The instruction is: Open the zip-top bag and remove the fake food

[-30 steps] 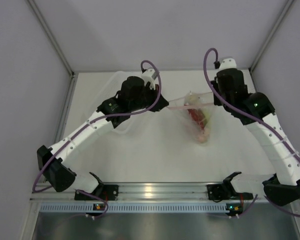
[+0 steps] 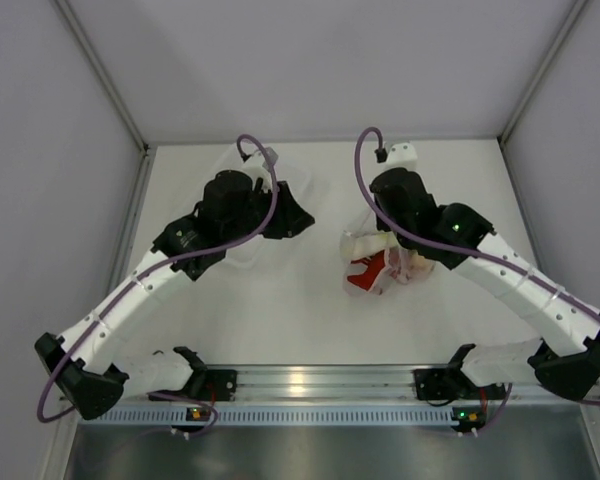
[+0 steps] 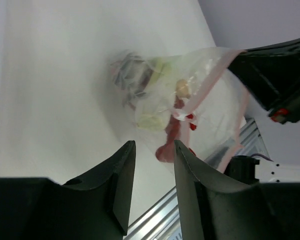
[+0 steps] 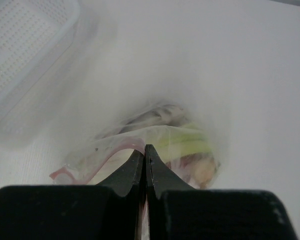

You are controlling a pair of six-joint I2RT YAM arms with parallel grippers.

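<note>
The clear zip top bag [image 2: 375,265] with a pink seal sits on the table below my right gripper, holding red, green-yellow and tan food [image 3: 172,137], seen hazily through the plastic. In the right wrist view my right gripper is shut on the bag's top edge. My left gripper is left of the bag, apart from it, its fingers somewhat apart with nothing visible between them.
A white perforated plastic bin [image 4: 25,45] stands at the left rear, behind my left arm. The table [image 2: 310,330] is bare in front and at the right.
My left gripper has moved left and released the bag's edge. My right gripper has moved left with its edge of the bag, which now hangs bunched beneath it.
</note>
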